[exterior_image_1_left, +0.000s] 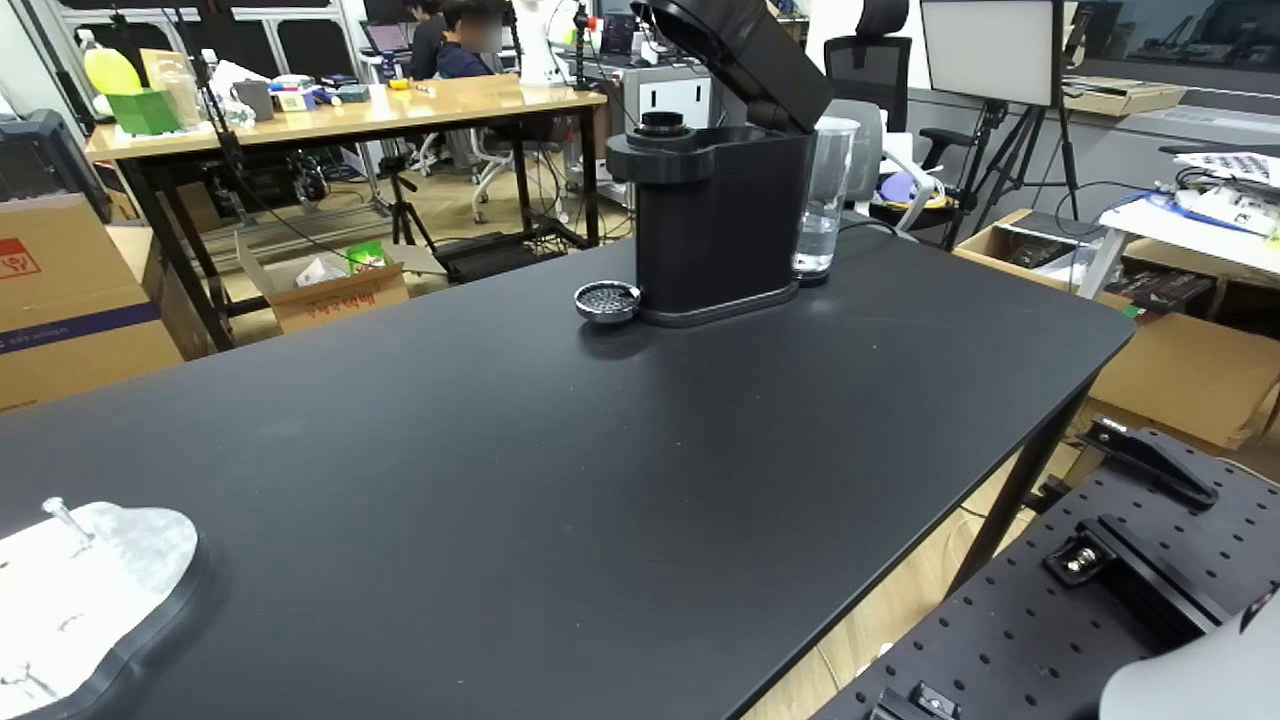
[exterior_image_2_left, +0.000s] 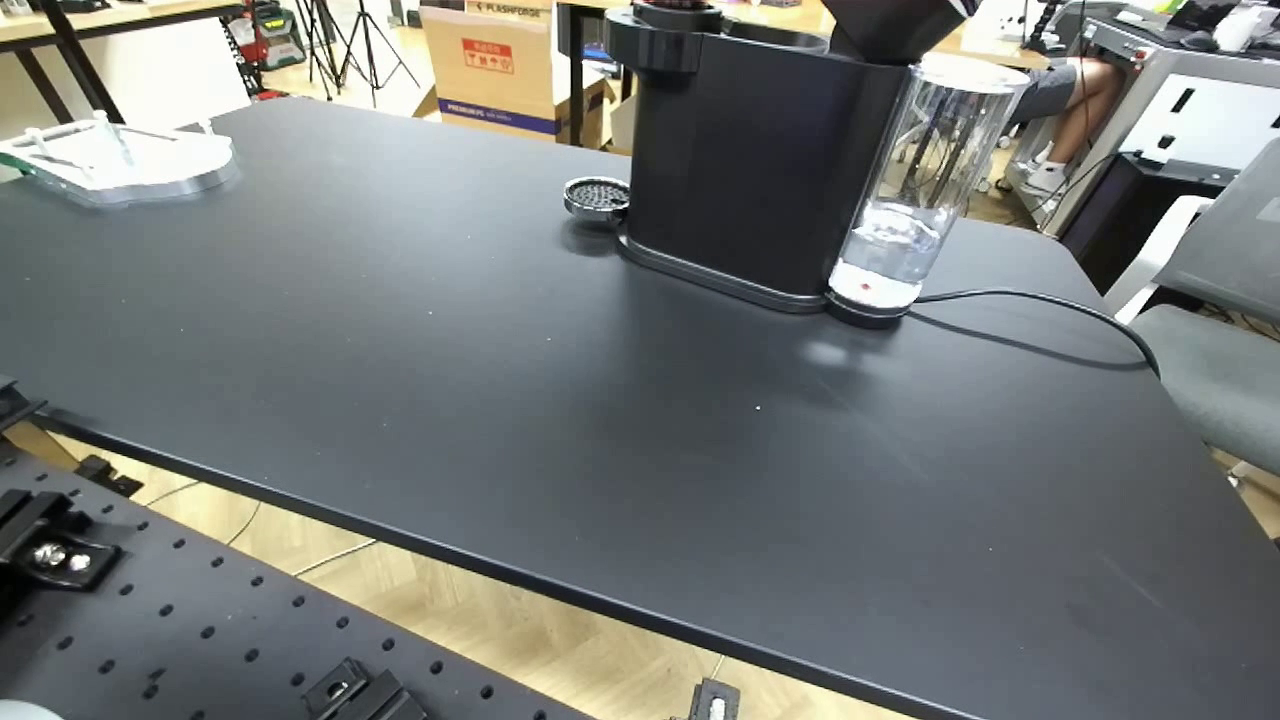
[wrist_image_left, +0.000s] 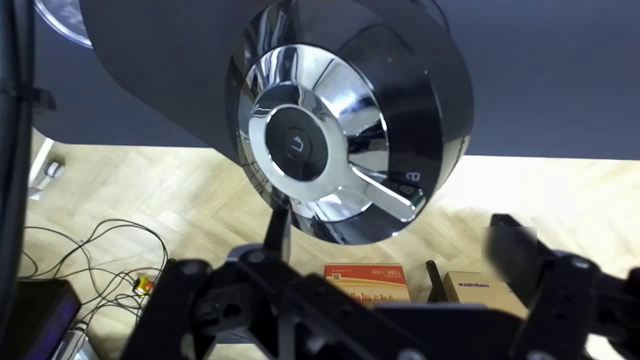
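A black coffee machine (exterior_image_1_left: 720, 222) stands upright at the far side of the dark table, its hinged lid (exterior_image_1_left: 750, 54) raised. Beside its body is a clear tank (exterior_image_2_left: 912, 198) partly filled with water. A round metal drip grid (exterior_image_2_left: 596, 197) sits at the machine's foot. Up close, the wrist view shows the machine's glossy round head with a silver lever dial (wrist_image_left: 312, 153). My gripper is open, its dark fingers (wrist_image_left: 279, 231) set wide apart below the dial in the picture, with nothing held. Whether a finger touches the head cannot be told. Neither exterior view shows the gripper.
A white-topped stand with pegs (exterior_image_1_left: 102, 576) occupies the table's other end. A black cable (exterior_image_2_left: 1044, 302) runs from behind the tank over the table. The table's middle (exterior_image_1_left: 504, 480) is bare. A perforated black mounting plate (exterior_image_2_left: 228, 624) lies beyond the near edge.
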